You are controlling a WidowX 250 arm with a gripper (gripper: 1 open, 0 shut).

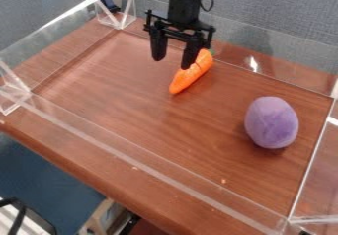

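Observation:
The black gripper (pixel 175 52) hangs over the wooden surface at the back centre, its two fingers apart. An orange carrot-like object (pixel 191 75) lies just below and right of it, partly behind the right finger, with nothing seen held between the fingers. A purple oval object (pixel 271 122) rests on the right side of the surface.
Clear plastic walls (pixel 35 104) surround the wooden surface (pixel 119 111). The left and middle of the surface are clear. A grey padded wall stands behind.

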